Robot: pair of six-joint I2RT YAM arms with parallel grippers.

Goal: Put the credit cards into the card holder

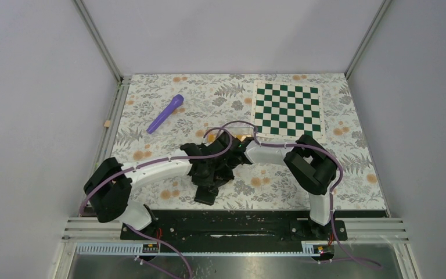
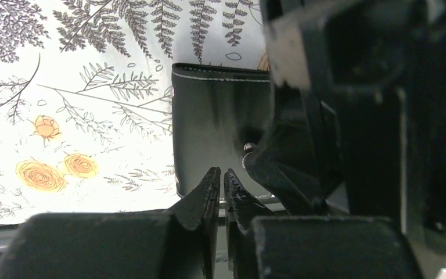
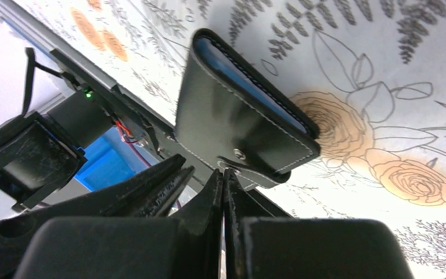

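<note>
The black card holder (image 1: 204,195) lies near the table's front edge, partly covered by both arms from above. Seen by the right wrist camera, the holder (image 3: 232,110) has its folded covers slightly apart, with a bluish layer (image 3: 255,87) between them and a snap strap (image 3: 255,173) at its near side. My right gripper is shut, its tips at that strap; whether they pinch it is unclear. My left gripper has a narrow gap between its tips, nothing in it, above the holder's (image 2: 218,125) lower edge. No separate credit card can be made out.
A clear box (image 1: 227,130) with orange contents stands behind the grippers, partly hidden. A purple microphone-shaped object (image 1: 165,114) lies at back left, a green-and-white checkerboard (image 1: 287,109) at back right. Both arms crowd together over the holder; the right front of the table is clear.
</note>
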